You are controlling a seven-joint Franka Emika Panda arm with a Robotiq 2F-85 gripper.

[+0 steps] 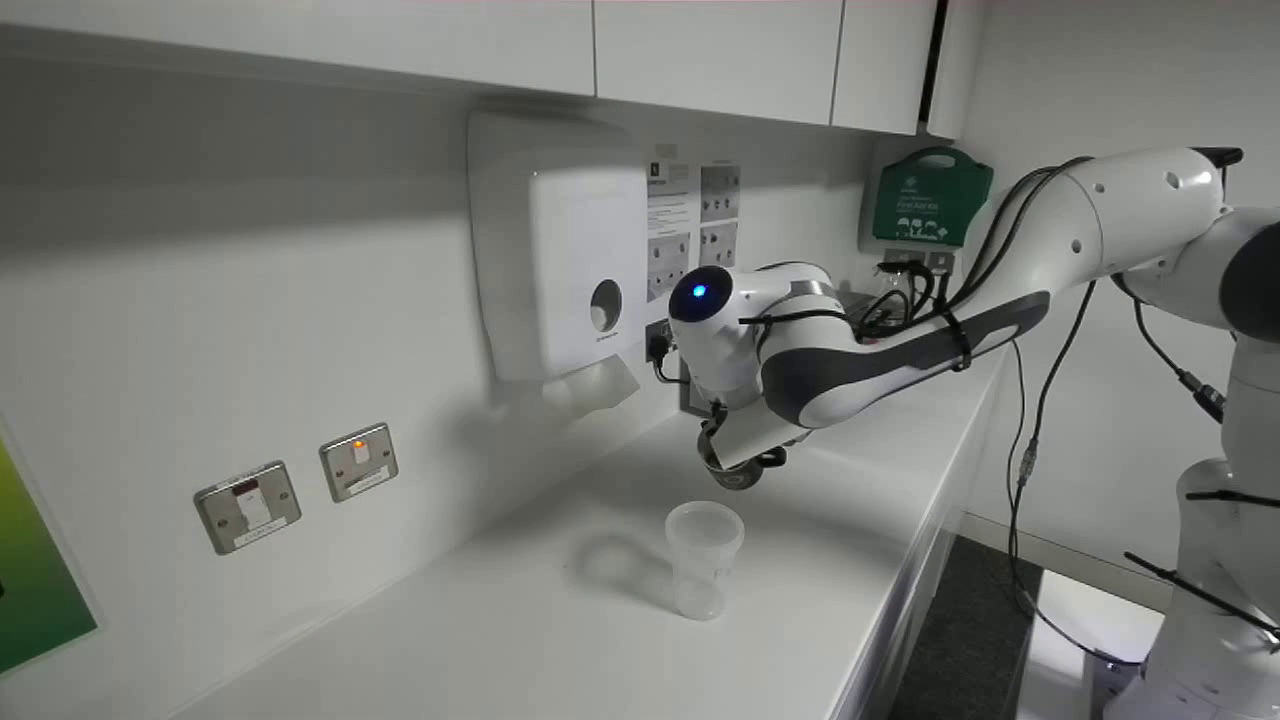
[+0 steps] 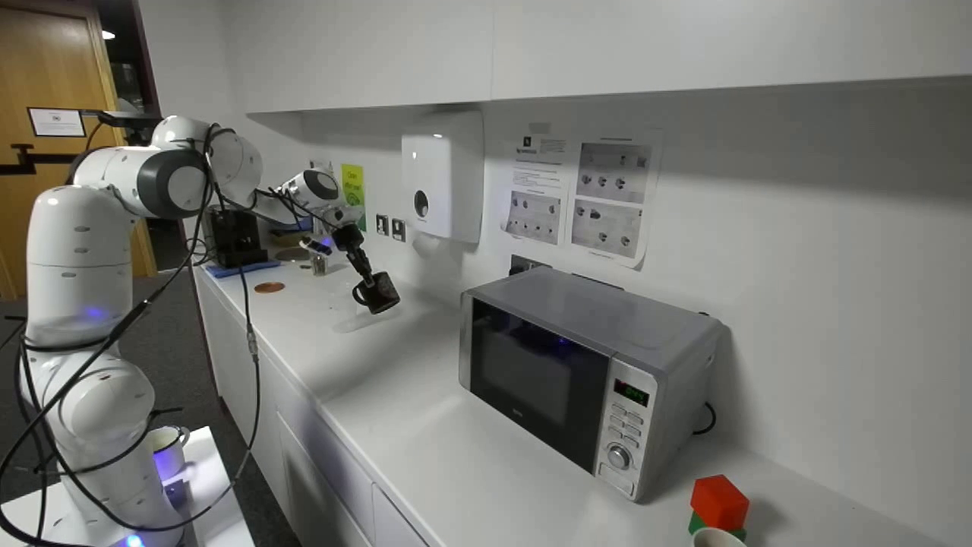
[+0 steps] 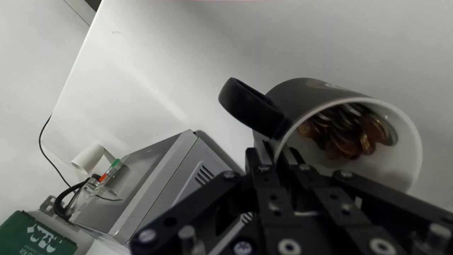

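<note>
A black mug (image 3: 316,91) with a white inside is held by its rim, near the handle, between the fingers of my gripper. Several copper and silver coins (image 3: 348,134) lie inside it. In exterior view 2 the mug (image 2: 379,293) hangs tilted above the counter, below my gripper (image 2: 364,273). A clear plastic cup (image 1: 703,558) stands upright and apart on the white counter, nearer the camera than the mug (image 1: 732,473) in exterior view 1. The wrist view does not show the cup.
A silver microwave (image 2: 583,365) stands along the wall, with a red block (image 2: 720,501) beyond it. The paper towel dispenser (image 1: 564,252) hangs above the counter close to my arm. Cabinets (image 1: 720,54) run overhead. Much of the counter (image 2: 401,392) before the microwave is clear.
</note>
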